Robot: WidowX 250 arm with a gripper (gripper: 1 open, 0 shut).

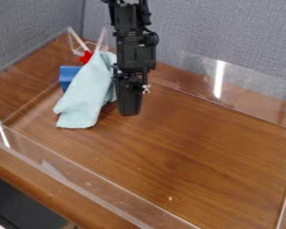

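My gripper (pixel 129 94) hangs low over the wooden table (pixel 193 152), just right of a pale mint cloth (pixel 81 103). The cloth is draped on the left of the table, rising toward the back against other objects. The gripper's dark fingers appear shut; whether any cloth is between them is hard to tell.
A blue object (pixel 67 75) and a red one (pixel 86 57) sit behind the cloth at the back left, with white strap-like pieces above. Clear plastic walls edge the table. The middle and right are clear.
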